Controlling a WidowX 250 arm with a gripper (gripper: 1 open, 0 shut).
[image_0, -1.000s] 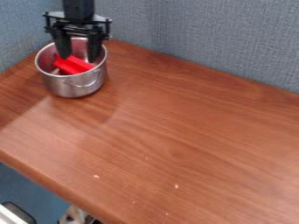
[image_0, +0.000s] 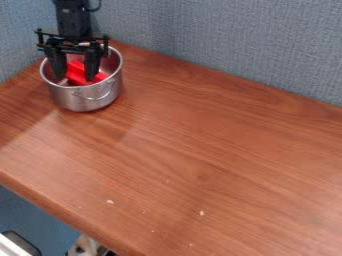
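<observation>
A steel pot (image_0: 83, 95) stands at the back left corner of the wooden table, with a red object (image_0: 83, 74) inside it. My black gripper (image_0: 72, 68) hangs over the pot, its fingertips reaching down inside around the red object. Whether it grips that object is unclear.
The wooden table (image_0: 214, 150) is bare across the middle and right. Grey-blue padded walls (image_0: 241, 50) rise along the back and left. Below the table's front left edge are small objects on the floor, partly visible.
My gripper has moved left from the pot's right side to over its middle and left part. The pot looks unmoved.
</observation>
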